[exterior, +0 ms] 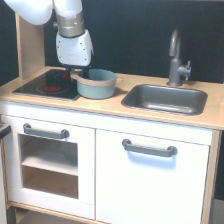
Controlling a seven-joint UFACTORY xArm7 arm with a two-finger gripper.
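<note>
A blue-grey pot (pixel 97 87) stands upright on the wooden counter, just right of the black stove top (pixel 45 84). Its right handle shows as a small light nub, while the left side is partly hidden by my gripper. From above, the gripper (pixel 76 72) reaches down to the pot's left rim, around where the left handle is. The fingers are dark and small against the dark wall, so I cannot tell whether they are open or shut, or whether they touch the pot.
To the right, a steel sink (pixel 166 99) is set into the counter (pixel 130 108), with a grey faucet (pixel 178 62) behind it. Free counter lies between pot and sink. Below are a white cabinet door (pixel 150 180) and an oven compartment (pixel 50 165).
</note>
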